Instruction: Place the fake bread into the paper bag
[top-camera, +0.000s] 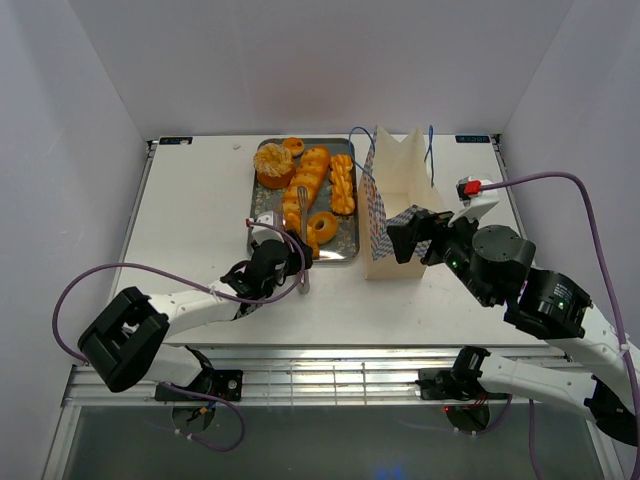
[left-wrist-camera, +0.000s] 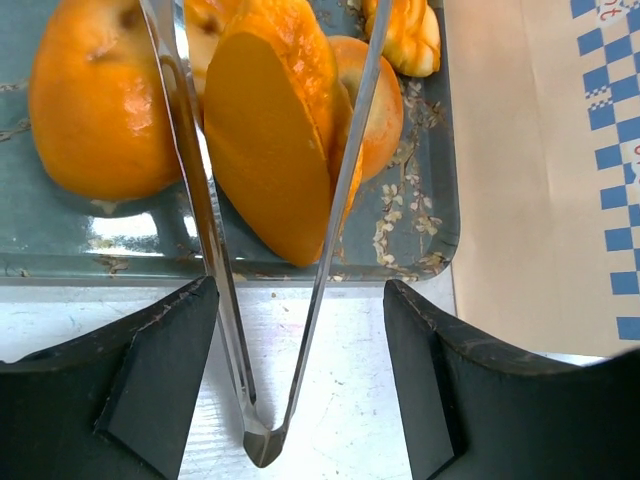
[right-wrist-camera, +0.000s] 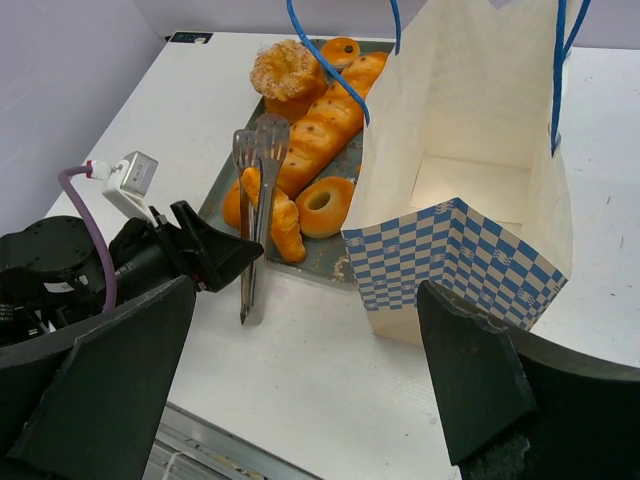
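Metal tongs (left-wrist-camera: 230, 330) lie over the near edge of the tray, their arms straddling a curved orange bread (left-wrist-camera: 265, 140). My left gripper is open around the tongs. Its right finger (left-wrist-camera: 415, 340) stands clear of the metal; its left fingertip is very near the tongs' left arm, and contact cannot be told. The paper bag (right-wrist-camera: 465, 170), blue-checked and open at the top, stands right of the tray; its visible floor is bare. In front of the bag, my right gripper is open with nothing between its fingers.
The dark tray (top-camera: 346, 235) also holds a long loaf (top-camera: 312, 170), a braided bread (top-camera: 342, 188), a ring bread (top-camera: 322, 226) and a round bun (top-camera: 272, 165). Blue handles (right-wrist-camera: 330, 65) rise above the bag. The table's front and left side are clear.
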